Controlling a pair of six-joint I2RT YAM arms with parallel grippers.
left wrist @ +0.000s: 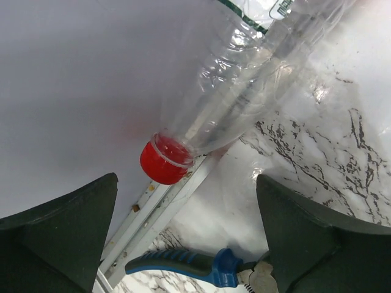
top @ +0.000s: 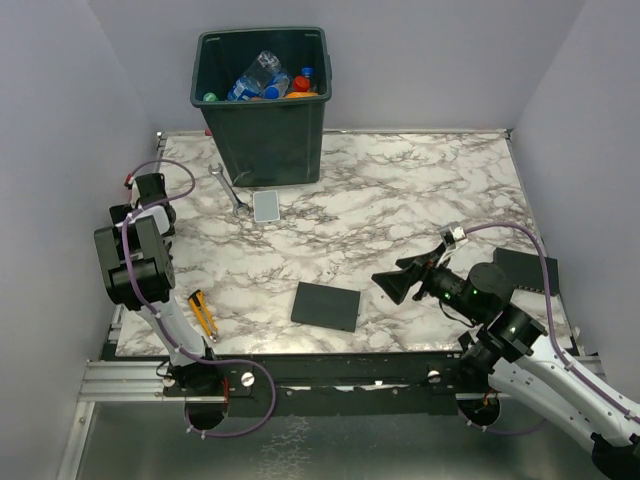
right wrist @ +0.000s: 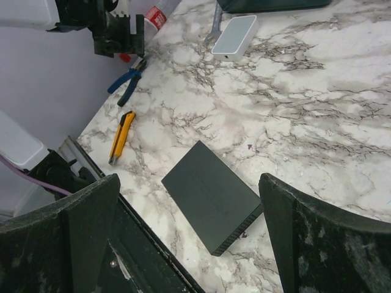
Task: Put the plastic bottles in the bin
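A clear plastic bottle [left wrist: 229, 91] with a red cap [left wrist: 164, 160] lies by the left wall in the left wrist view, its cap end toward my left gripper. That gripper is open; the cap shows between its fingers in the picture, but whether it sits within their depth I cannot tell. From above, the left arm hides most of this bottle. The green bin [top: 265, 145] stands at the back, with several bottles [top: 262, 75] in it. My right gripper is open and empty, over the right part of the table.
Blue-handled pliers [left wrist: 177, 262] lie close to the left gripper. A yellow cutter [top: 203, 314], a wrench [top: 229, 190], a white box [top: 266, 207] and a dark flat box [top: 326, 306] rest on the marble table. Its right back area is clear.
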